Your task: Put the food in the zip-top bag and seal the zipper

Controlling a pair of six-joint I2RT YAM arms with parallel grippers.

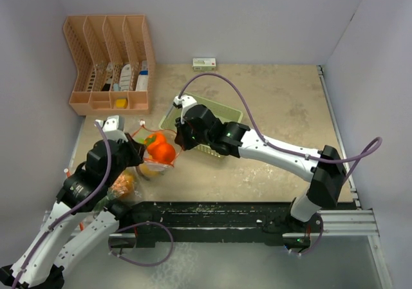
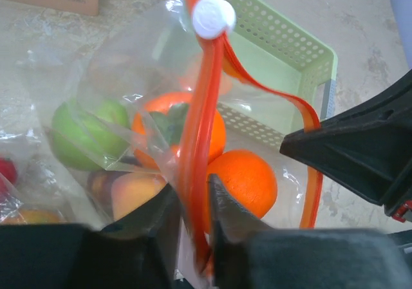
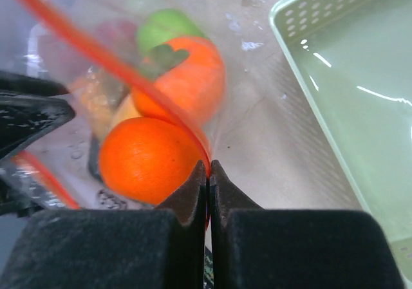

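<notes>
The clear zip bag with an orange zipper rim (image 2: 205, 102) stands with its mouth spread wide. Its white slider (image 2: 214, 17) sits at one end of the rim. Inside are an orange (image 2: 248, 185), a persimmon (image 2: 215, 138) with green leaves, a green fruit (image 2: 87, 131) and a peach-coloured fruit (image 2: 134, 195). My left gripper (image 1: 141, 150) is shut on one side of the rim. Across the opening, my right gripper is shut on the opposite side, with the thin orange edge running between its fingertips.
A green basket (image 1: 225, 112) lies behind the right gripper, its visible floor bare. A second clear bag with food (image 1: 123, 185) lies by the left arm. At back left stands a tan organiser (image 1: 80, 99). The table's right side (image 1: 290, 115) is clear.
</notes>
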